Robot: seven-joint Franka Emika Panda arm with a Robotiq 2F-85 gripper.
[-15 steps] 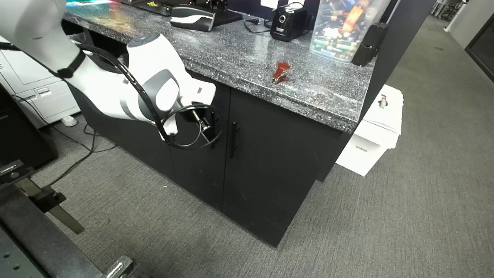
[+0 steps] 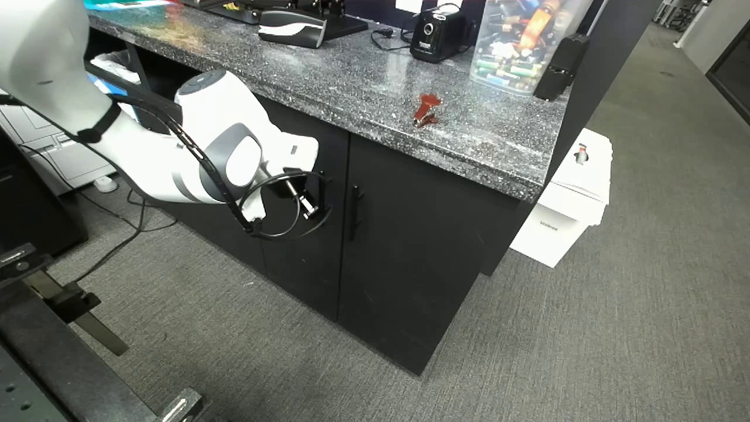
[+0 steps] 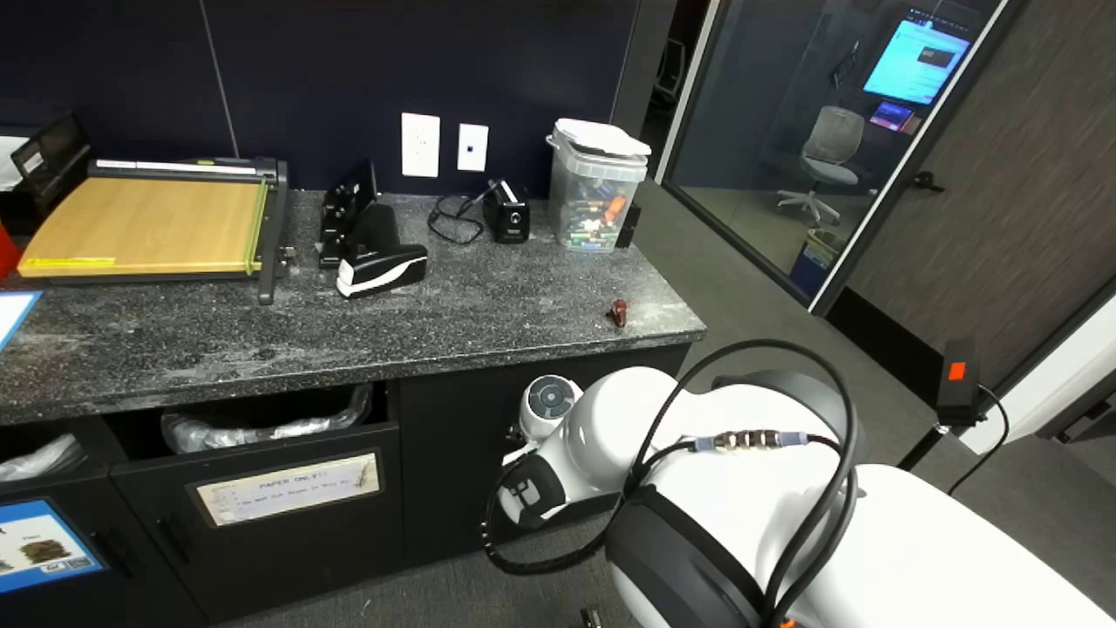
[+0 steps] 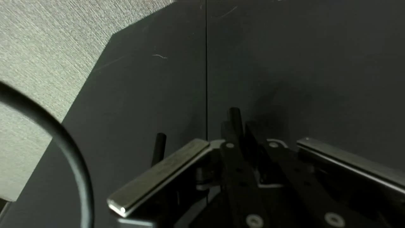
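Observation:
Two dark cabinet doors meet at a vertical seam below the counter. In exterior view 1 the right door (image 2: 408, 260) carries a black bar handle (image 2: 355, 211), and the left door (image 2: 299, 260) has its own bar handle partly covered by my gripper (image 2: 320, 213). The wrist view shows the gripper part open, a narrow gap between its dark fingers. One bar handle (image 4: 235, 116) rises right at the fingertips; whether it lies between them is hard to tell. The other handle (image 4: 159, 144) stands apart to the left.
Above the doors juts the speckled counter (image 2: 372, 91), with a red staple remover (image 2: 426, 110) near its edge, a battery bin (image 2: 517, 49) and a black pencil sharpener (image 2: 437, 34). A paper bin sits under the counter, its plastic liner showing. Carpet before the doors is clear.
The arm and gripper have shifted left and down in exterior view 1. Both doors look shut as before, and the counter objects have stayed put.

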